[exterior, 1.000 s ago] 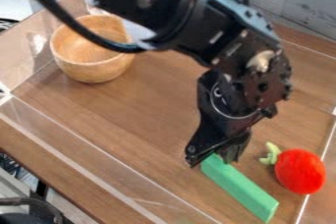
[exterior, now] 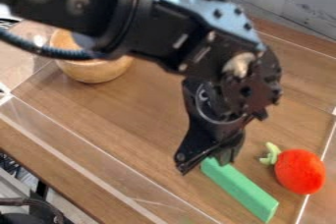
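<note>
My black gripper [exterior: 197, 157] points down at the upper-left end of a green block [exterior: 243, 191], which lies on the wooden table near its front right. The gripper looks shut, and its fingertips are at or just over that end of the block; whether they touch it I cannot tell. An orange-red soft toy [exterior: 300, 172] with a green stem, like a tomato or carrot, sits right of the block.
A wooden bowl [exterior: 92, 71] stands at the back left, partly hidden behind the arm. The middle and left of the table [exterior: 118, 120] are otherwise clear. A grey wall [exterior: 296, 17] runs along the back.
The upper arm has swung down and left, covering more of the bowl. The fingertips have shifted slightly left and stay by the block's end; block and toy are unmoved.
</note>
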